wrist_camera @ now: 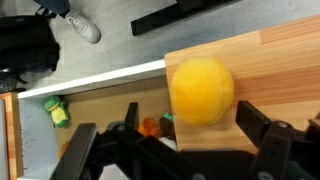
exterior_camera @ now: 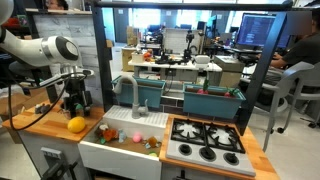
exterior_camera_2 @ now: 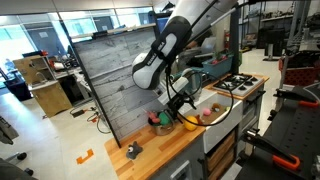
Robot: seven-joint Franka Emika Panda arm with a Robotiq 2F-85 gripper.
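An orange-yellow round object (wrist_camera: 202,90) rests on the wooden counter (wrist_camera: 275,75), close to the sink edge. My gripper is open above the counter, its two dark fingers standing wide apart on either side of the yellow object, nothing held between them. Exterior view 1 shows the same yellow object (exterior_camera: 77,124) at the counter's front, below and just in front of the gripper. A green item (exterior_camera: 80,107) sits behind it, partly hidden by the arm.
The sink (exterior_camera: 122,150) right of the counter holds several small colourful items, with a faucet (exterior_camera: 132,92) behind it. Further right is a stove (exterior_camera: 208,142). Teal baskets (exterior_camera: 212,101) hang along the back rail. Loose items (exterior_camera_2: 134,150) lie on the counter's far end.
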